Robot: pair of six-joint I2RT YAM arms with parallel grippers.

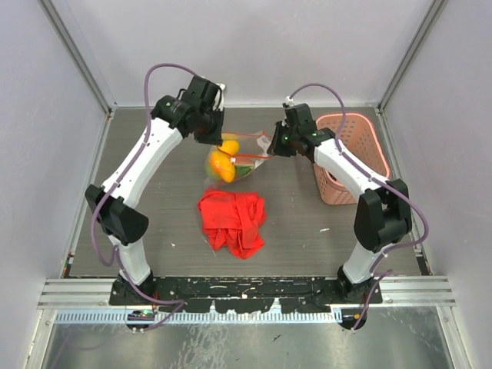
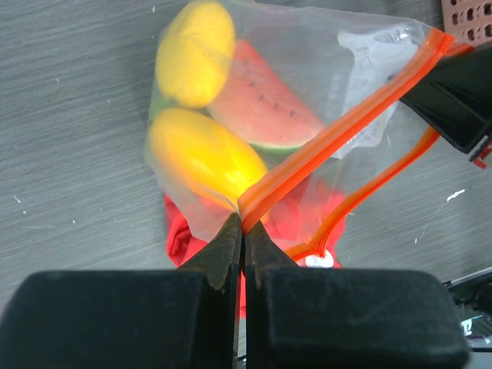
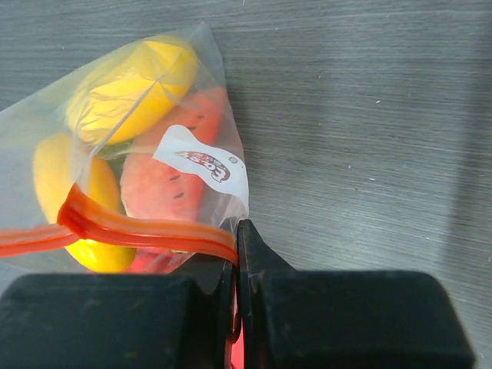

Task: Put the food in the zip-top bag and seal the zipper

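A clear zip bag with an orange zipper hangs between my grippers, holding two yellow fruits, a watermelon slice and something green. My left gripper is shut on one end of the orange zipper. My right gripper is shut on the other end of the orange zipper. In the left wrist view the two strips of the orange zipper stand apart along much of their length.
A red cloth lies on the table below the bag. A pink basket stands at the right. The left part of the grey table is clear.
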